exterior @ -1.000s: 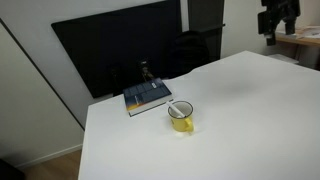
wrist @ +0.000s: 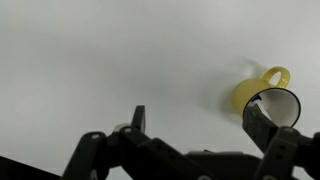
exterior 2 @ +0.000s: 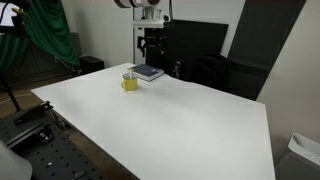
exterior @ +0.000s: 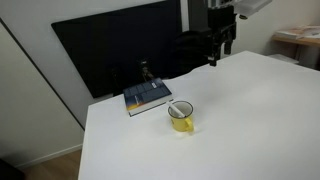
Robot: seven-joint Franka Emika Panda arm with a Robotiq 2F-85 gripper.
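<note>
A yellow mug with a dark rim stands upright on the white table, a pale stick-like object leaning out of it. The mug also shows in exterior view 2, left of the table's middle. My gripper hangs above the table, behind and to the right of the mug in exterior view 1. From the wrist, the mug lies at the right edge, partly behind one finger. The gripper is open, its fingers wide apart with only bare table between them.
A dark blue book lies flat near the table's back edge, behind the mug. Black panels rise behind the table. The white table's front and right areas are clear.
The gripper has moved left in exterior view 1, from the far right toward the mug's side. The mug and book have stayed put.
</note>
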